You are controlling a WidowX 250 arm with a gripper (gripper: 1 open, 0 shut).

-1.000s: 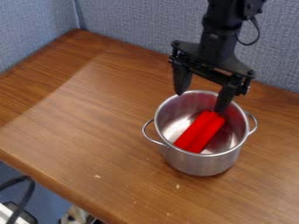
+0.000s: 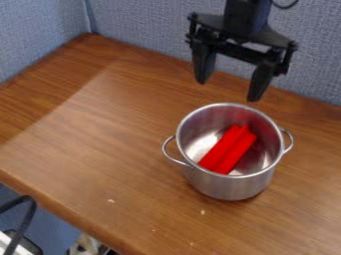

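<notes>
My black gripper (image 2: 234, 70) hangs open above and behind a steel pot (image 2: 229, 184), its two fingers spread wide with nothing between them. Inside the pot, which has a wire handle on each side, lies a red elongated object (image 2: 228, 149), tilted diagonally along the bottom.
The wooden table (image 2: 94, 120) is clear to the left and in front of the pot. A grey speckled wall (image 2: 140, 20) runs along the back. A black cable lies at the lower left corner.
My gripper has risen away from the pot, up and slightly back. The pot and the red object look about the same.
</notes>
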